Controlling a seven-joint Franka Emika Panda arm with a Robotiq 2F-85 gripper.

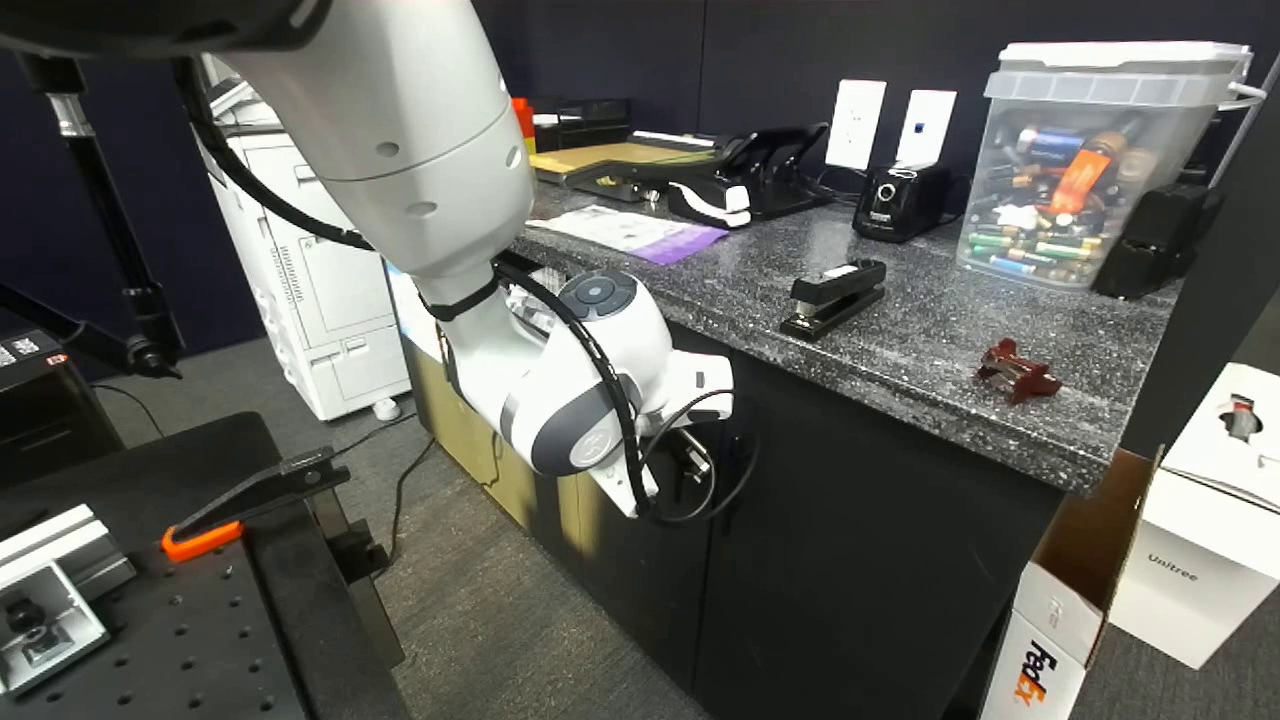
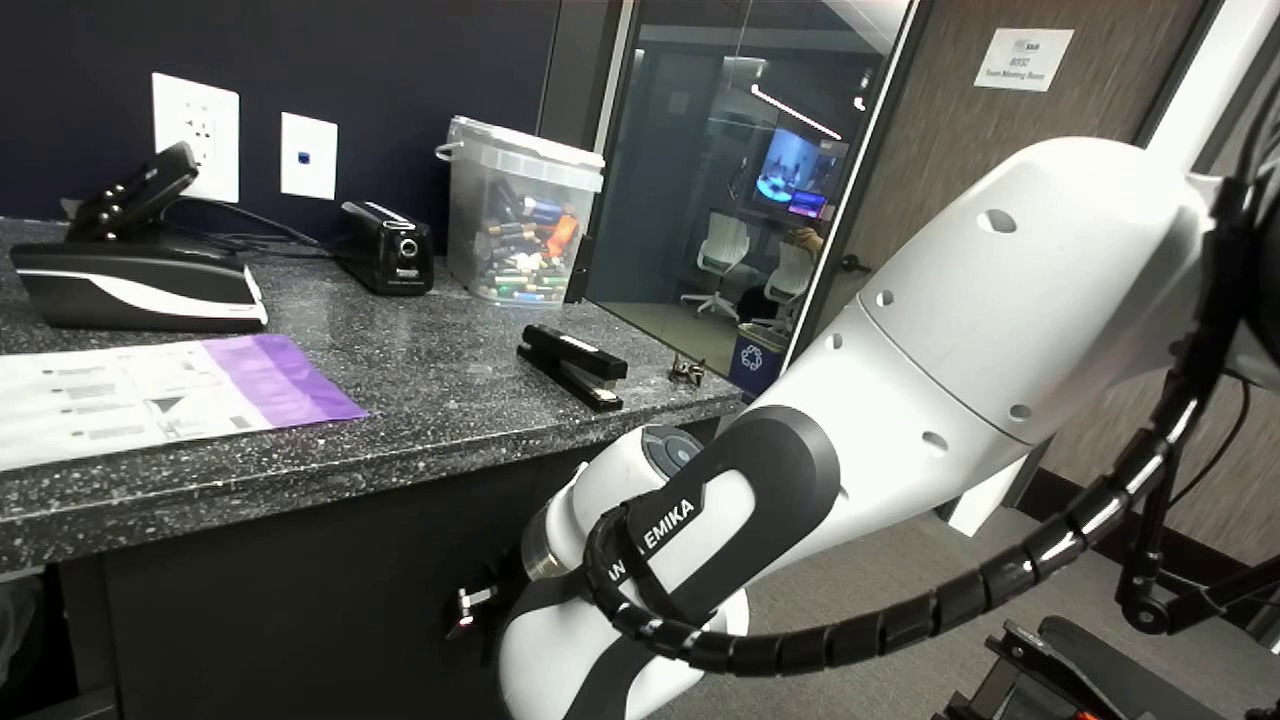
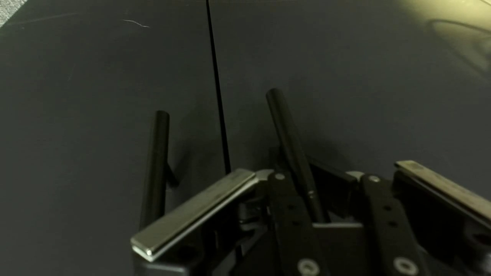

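Observation:
Two black bar handles stand out from the dark cabinet doors in the wrist view, one on each side of the seam. The right handle runs down between the fingers of my gripper, which is shut on it, though the dark parts make the contact hard to see. Left of the gripper, the other handle stands free. In exterior view 1 my gripper is low against the cabinet front, below the countertop, partly hidden by its cable. Both doors appear closed along the seam.
Above, the speckled countertop holds a black stapler, a small dark red object and a clear bucket of batteries. Boxes stand at the cabinet's right end. A black worktable lies at the left.

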